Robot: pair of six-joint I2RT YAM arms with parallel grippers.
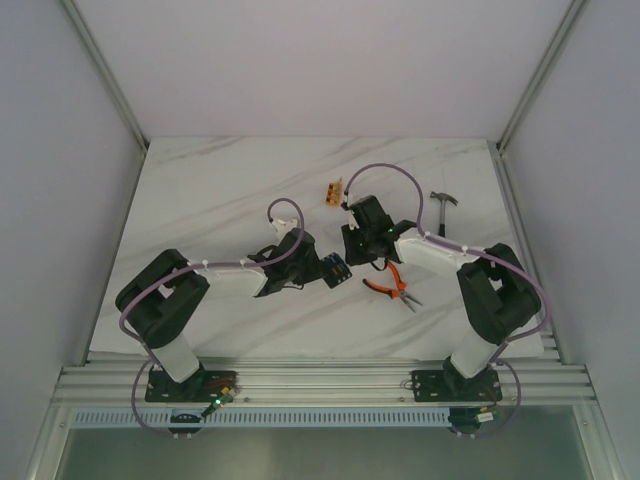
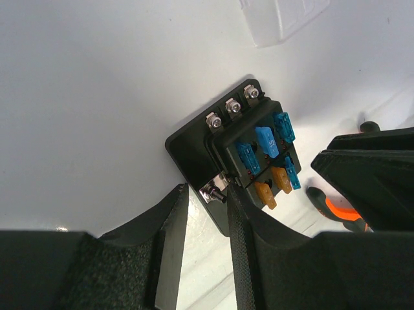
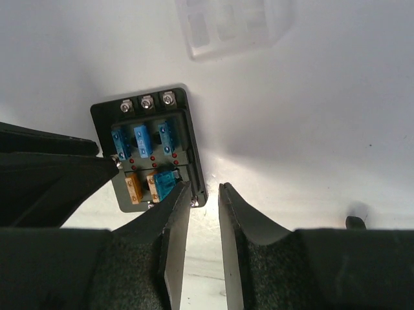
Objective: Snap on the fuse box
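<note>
The black fuse box (image 1: 335, 274) lies on the white table between my grippers, with blue and orange fuses and a row of metal terminals, seen also in the left wrist view (image 2: 191, 145) and right wrist view (image 3: 110, 113). My left gripper is shut at a metal post on the box's edge, its fingertips at that post. My right gripper hangs beside the box at its edge, fingers apart with nothing seen between them.
Orange-handled pliers (image 1: 398, 292) lie to the lower right, a hammer (image 1: 443, 212) at the right, a small orange-yellow tray (image 1: 334, 193) behind. A clear plastic container (image 3: 223, 22) lies above the box. The table's left part is clear.
</note>
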